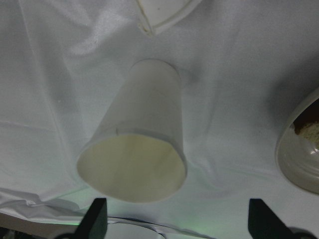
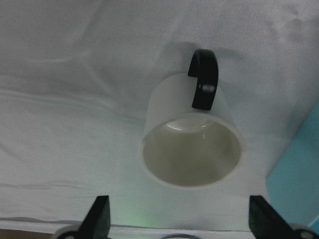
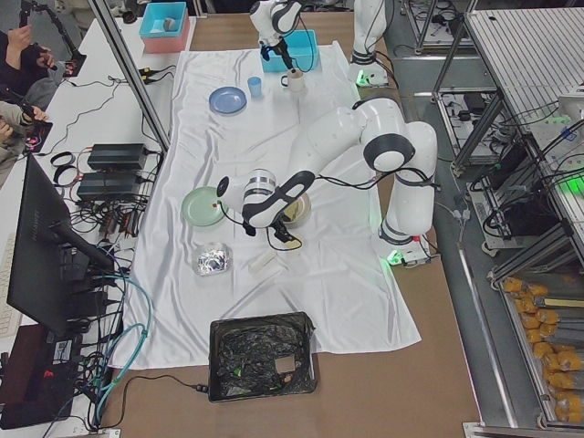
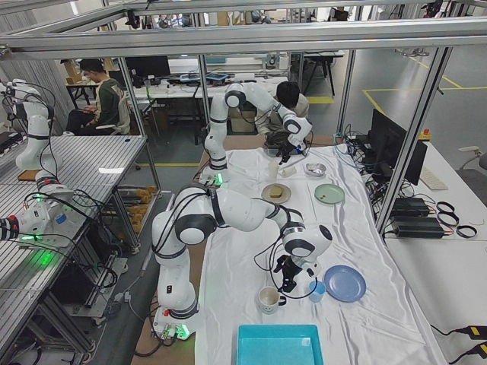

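My left gripper is open, with nothing between its fingers, above a white paper cup (image 1: 134, 129) standing upright. A white piece (image 1: 167, 10) lies at the top of my left wrist view, and a bowl with food (image 1: 304, 159) at its right. My right gripper is open above a white mug (image 2: 167, 99) with a black handle (image 2: 204, 89), empty between its fingers.
A turquoise bin (image 4: 278, 331) is beside the mug, near a blue cup (image 4: 316, 293) and blue plate (image 4: 345, 277). A green plate (image 3: 199, 206), foil tray (image 3: 212, 260) and black bin (image 3: 260, 383) are around the left gripper's area.
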